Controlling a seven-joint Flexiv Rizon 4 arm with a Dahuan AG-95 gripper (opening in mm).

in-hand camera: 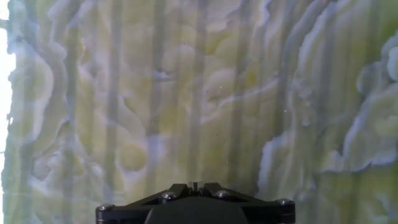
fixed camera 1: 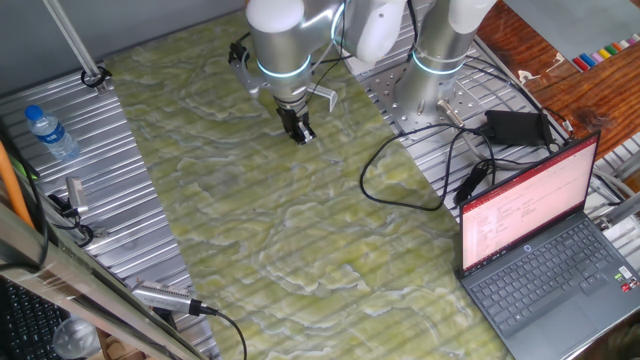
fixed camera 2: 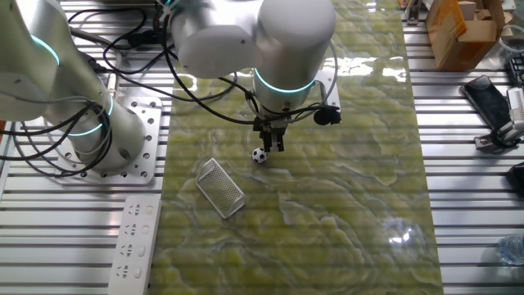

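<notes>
In exterior view 2 a small black-and-white soccer ball (fixed camera 2: 259, 155) rests on the green marbled mat, just left of my gripper (fixed camera 2: 275, 148). A white mesh goal (fixed camera 2: 220, 188) lies nearby on the mat; exterior view 1 shows part of the goal's white frame (fixed camera 1: 325, 97) behind my gripper (fixed camera 1: 302, 138). In the wrist view my gripper is shut, its black fingers together at the bottom edge, and nothing shows between them. Neither ball nor goal appears in that view. I cannot make out the ball in exterior view 1.
The green mat (fixed camera 1: 270, 250) is mostly bare. A laptop (fixed camera 1: 540, 260) stands at its right edge, with a looped black cable (fixed camera 1: 365, 170) reaching onto the mat. A water bottle (fixed camera 1: 52, 133) stands on the left slats. A power strip (fixed camera 2: 134, 246) lies beside the mat.
</notes>
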